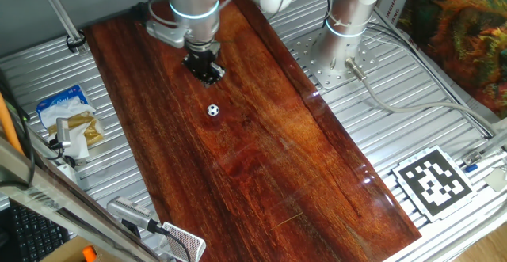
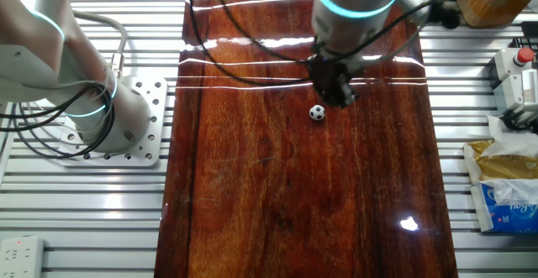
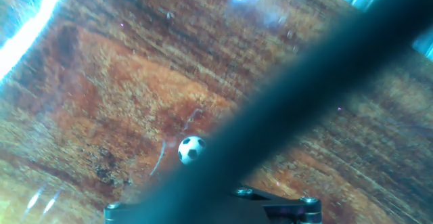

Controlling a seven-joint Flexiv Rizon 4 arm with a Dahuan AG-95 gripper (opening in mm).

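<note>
A small black-and-white soccer ball (image 1: 213, 110) rests on the dark red-brown wooden board (image 1: 261, 175). My gripper (image 1: 210, 74) hangs above the board on the far side of the ball in exterior view 1, apart from it. From the other side, in exterior view 2, the ball (image 2: 317, 112) shows just left of and below the blurred gripper (image 2: 341, 95). In the wrist view the ball (image 3: 191, 149) lies left of centre, above the gripper's dark parts at the lower edge. A blurred dark band crosses in front and partly hides them, so whether the gripper is open or shut is unclear.
Around the ball the board is bare. A marker board (image 1: 433, 182) sits on the metal slats at the right. Beyond the board's left edge lies a blue-and-white packet (image 1: 70, 112); a camera (image 1: 131, 212) stands near its front left.
</note>
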